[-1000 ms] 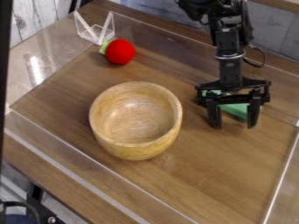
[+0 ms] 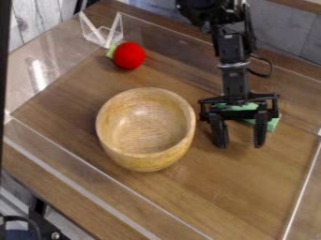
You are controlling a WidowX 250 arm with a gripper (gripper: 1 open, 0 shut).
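Note:
My black gripper [image 2: 236, 132] is low over the table on the right, its fingers spread to either side and pointing down. A green object [image 2: 265, 121] lies just behind and partly under it, mostly hidden by the fingers; whether it sits between them I cannot tell. A large wooden bowl [image 2: 145, 129] stands left of the gripper.
A red round object [image 2: 128, 55] with a pale green part lies at the back left, beside a clear plastic holder [image 2: 103, 31]. The wooden table [image 2: 175, 202] is clear in front and at the left. A grey wall runs along the back right.
My gripper has shifted slightly left and toward the front, now covering less of the green object, which shows more on the right.

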